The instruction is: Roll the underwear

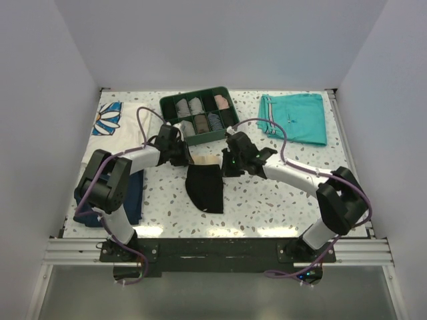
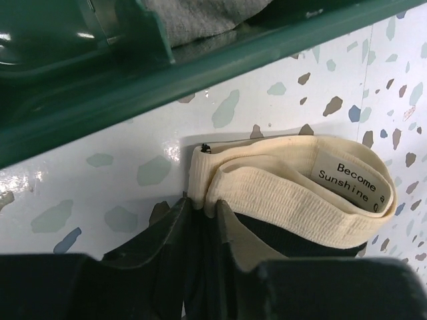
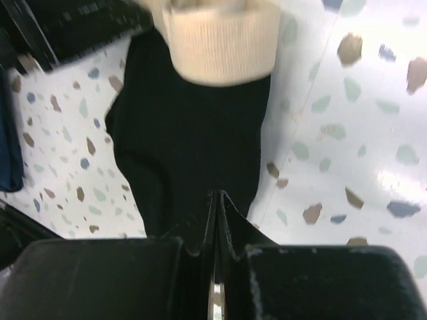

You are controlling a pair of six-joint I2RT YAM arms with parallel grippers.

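The underwear is black (image 1: 205, 190), folded into a narrow strip, its cream waistband (image 1: 205, 160) at the far end. Printed lettering shows inside the waistband (image 2: 293, 193) in the left wrist view. My left gripper is at the waistband's left corner, its fingers part open with the cream edge and some black cloth between them. On the strip's right side, my right gripper (image 1: 224, 171) is shut. In the right wrist view its fingertips (image 3: 215, 200) meet over the black cloth, with nothing seen between them.
A green divided box (image 1: 200, 138) of rolled garments stands just behind the waistband. Teal cloth (image 1: 293, 119) lies at the back right, a white flowered cloth (image 1: 130, 137) at the left and navy cloth (image 1: 133, 200) in front of it. Speckled table is bare at right front.
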